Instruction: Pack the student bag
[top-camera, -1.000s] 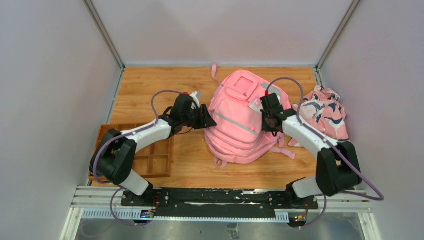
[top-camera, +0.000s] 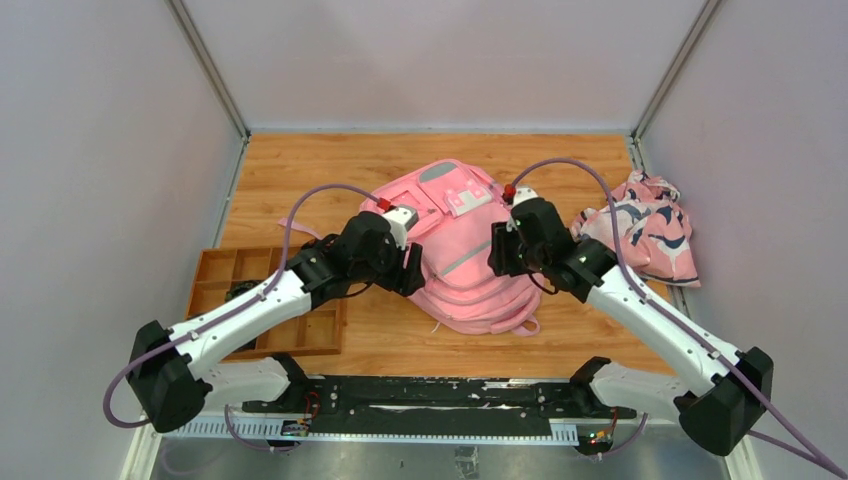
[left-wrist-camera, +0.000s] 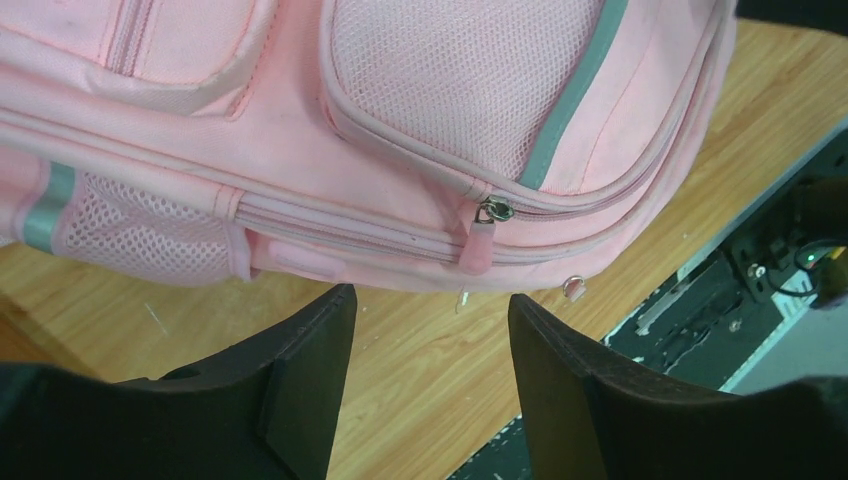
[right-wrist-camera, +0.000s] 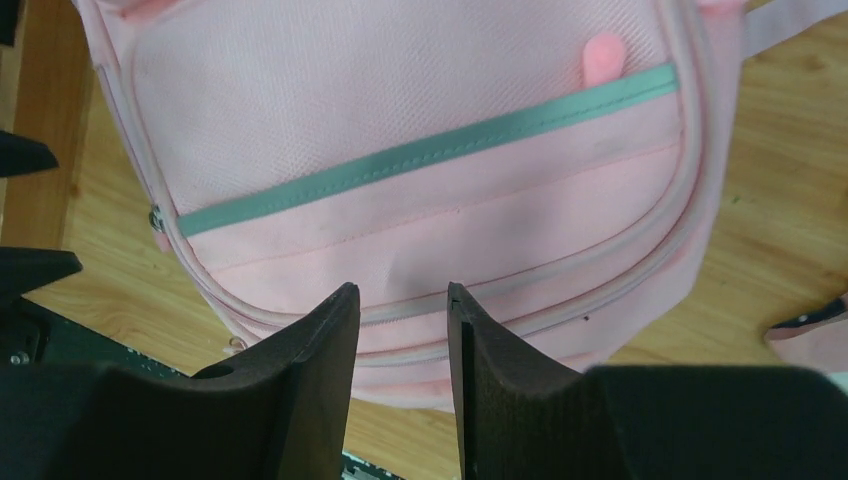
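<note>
A pink backpack lies front side up on the table, tilted, between my two arms. My left gripper stands open at its lower left edge, nothing between its fingers. Just ahead of them in the left wrist view is a zipper pull, at the left end of the zip round the bulging front pocket. Above the bag's lower part, my right gripper is partly open. Its gap looks empty, with pink fabric behind it. Whether its fingertips touch the bag cannot be told. The bag's inside is hidden.
A wooden compartment tray stands at the left, partly under my left arm, with dark items in it. At the right wall lies a patterned pink cloth bag. Bare table shows behind and in front of the backpack.
The backpack has turned and shifted left. My left gripper has let go of its edge and moved up and to the front. The right gripper has moved to the left.
</note>
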